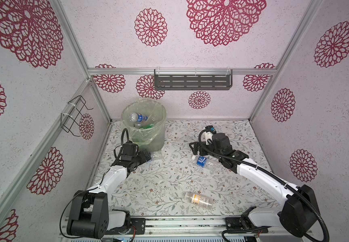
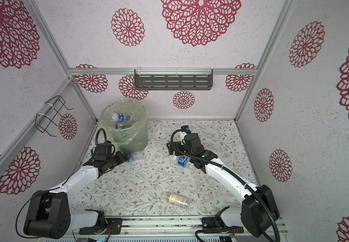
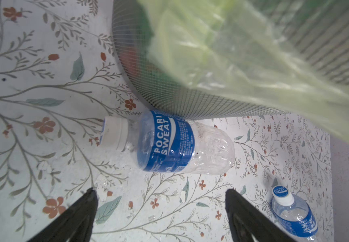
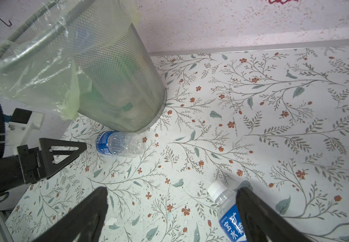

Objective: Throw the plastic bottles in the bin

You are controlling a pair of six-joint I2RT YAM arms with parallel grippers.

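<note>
Lined with a pale green bag, the mesh bin [image 1: 158, 139] stands at the back left with bottles inside, including a blue-labelled one [image 1: 137, 117]. A Pocari Sweat bottle [image 3: 170, 143] lies on its side against the bin's foot. My left gripper is open just in front of it, empty. Another blue-labelled bottle [image 4: 227, 209] lies right of centre, partly behind a finger in the right wrist view. Above it my right gripper hangs open and empty. A clear bottle with an orange-and-white label [image 1: 199, 199] lies near the front edge.
The bag's loose edge [image 3: 263, 60] hangs down the outside of the bin. A grey slotted shelf [image 1: 193, 82] is fixed on the back wall, and a wire rack [image 1: 72, 115] on the left wall. Flower-patterned floor lies between the arms.
</note>
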